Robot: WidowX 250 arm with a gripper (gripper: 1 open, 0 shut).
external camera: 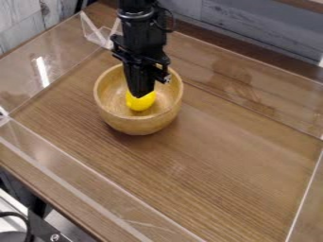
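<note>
A wooden bowl (136, 121) sits in the upper middle of the table, holding a yellow object (142, 101). My black gripper (140, 83) reaches down from the top to just over the yellow object. It looks shut, and its tips are partly lost against the dark arm, so whether they touch the object cannot be told.
The wooden table (202, 180) is clear to the right and in front of the bowl. A low wall (252, 33) runs along the back. A dark cable (15, 216) is at the lower left.
</note>
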